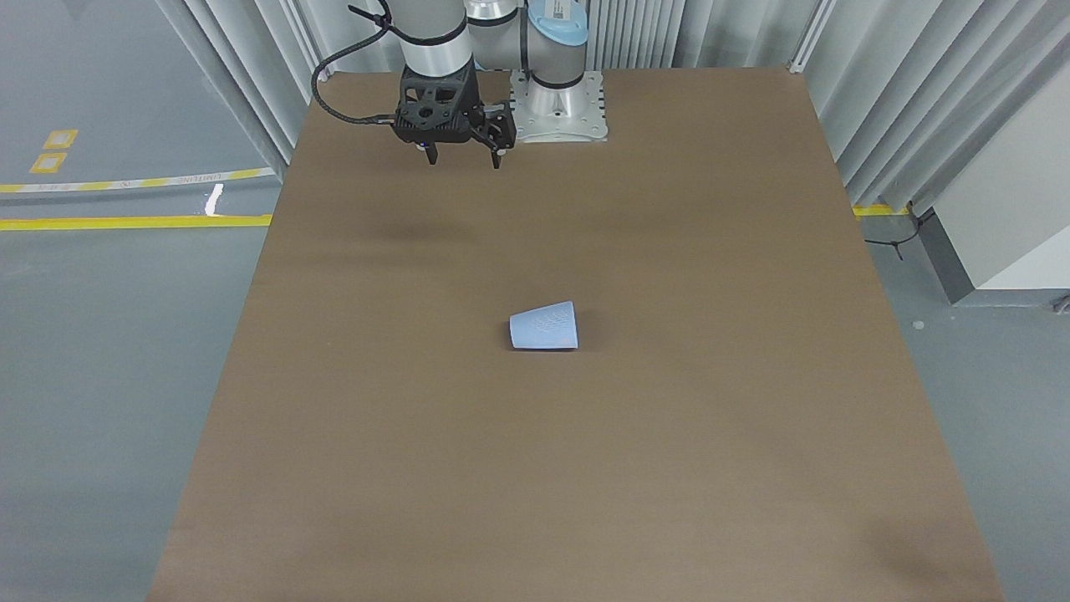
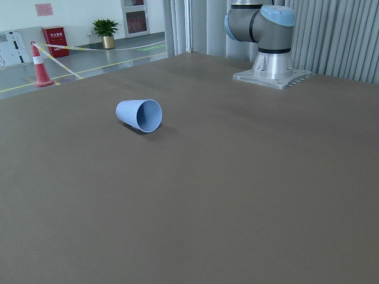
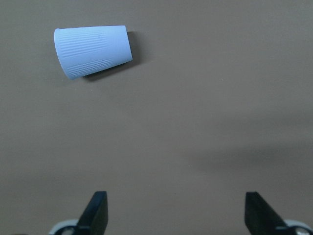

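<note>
A light blue ribbed cup (image 1: 542, 326) lies on its side near the middle of the brown table (image 1: 702, 421); the left view shows its open mouth (image 2: 149, 116). My gripper (image 1: 463, 160) hangs over the far end of the table, in front of the robot base, well apart from the cup. In the wrist view its two fingers stand wide apart at the bottom edge, with bare table between them (image 3: 176, 210), and the cup (image 3: 92, 51) is up at the top left.
The arm's base plate (image 1: 587, 120) is at the far edge, before grey curtains. The rest of the tabletop is clear. Floor with yellow tape lies beyond the side edges, and a white wall block (image 1: 1003, 201) stands at the right.
</note>
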